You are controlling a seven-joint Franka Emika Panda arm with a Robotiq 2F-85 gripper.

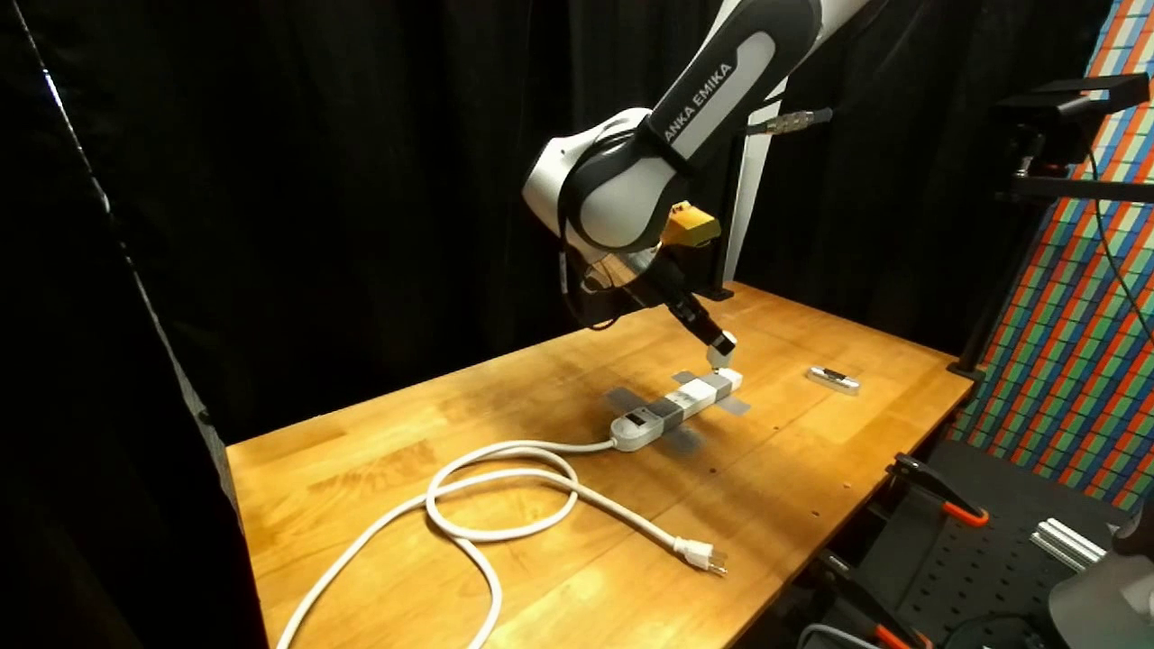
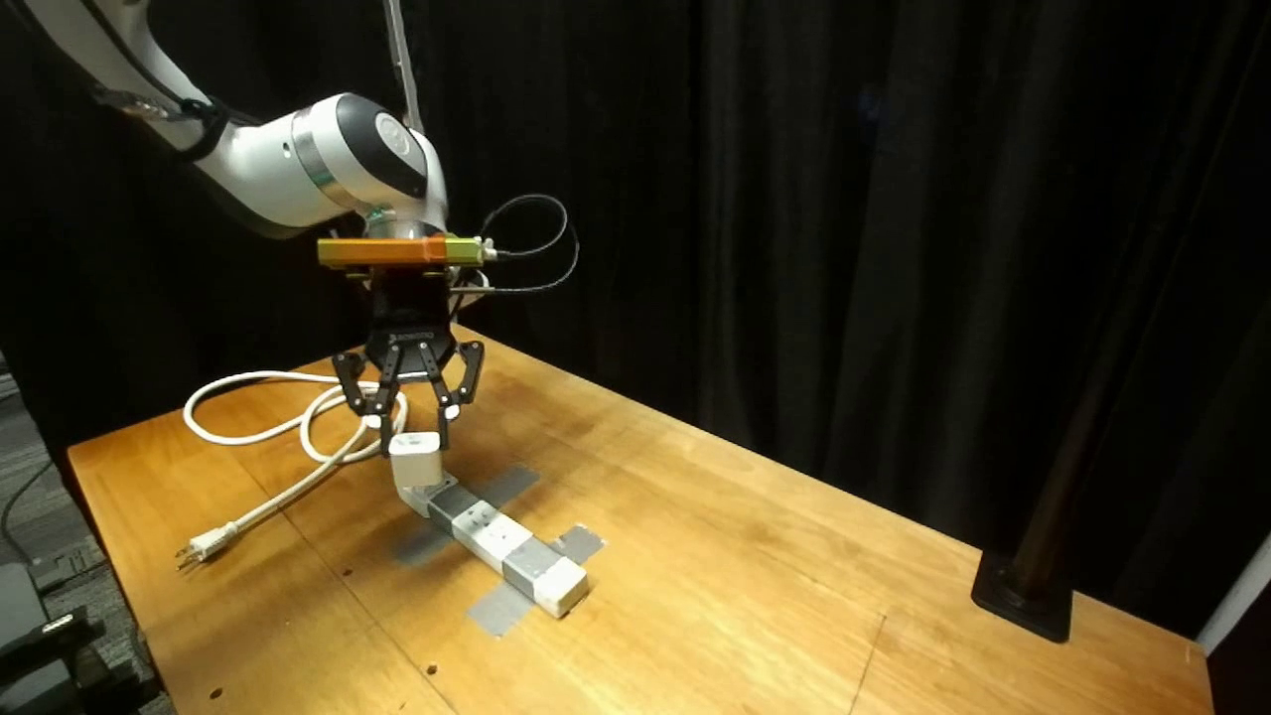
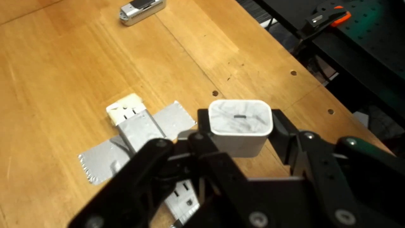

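Observation:
A white block-shaped charger is held between the black fingers of my gripper, which is shut on it. In exterior view 1 the charger overlaps the far end of a white power strip. Exterior view 2 puts it in front of the strip's cord end, with the strip running toward the camera. It appears raised, but its exact height is unclear. The wrist view shows the charger's flat face with a small slot; its other end is hidden. My fingers cover part of the strip there.
Grey tape fixes the strip to the wooden table. The strip's white cord lies coiled, ending in a loose plug. A small silver device rests farther along the table. Clamps grip the table's edge.

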